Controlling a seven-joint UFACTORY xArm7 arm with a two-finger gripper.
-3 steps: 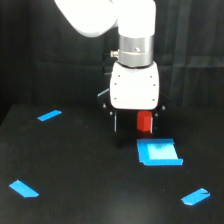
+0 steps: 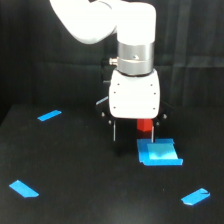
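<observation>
The white robot gripper (image 2: 133, 133) hangs at the upper middle, its thin fingers pointing down on either side, apart. A red block (image 2: 145, 125) stands just behind it, partly hidden by the gripper. A blue square (image 2: 158, 156) lies on the dark table right below and to the right of the fingers.
Blue tape strips lie at the back left (image 2: 49, 114), front left (image 2: 24, 188) and front right (image 2: 196, 196) of the dark table. The left and middle of the table are clear.
The gripper has moved down, and now covers more of the red block.
</observation>
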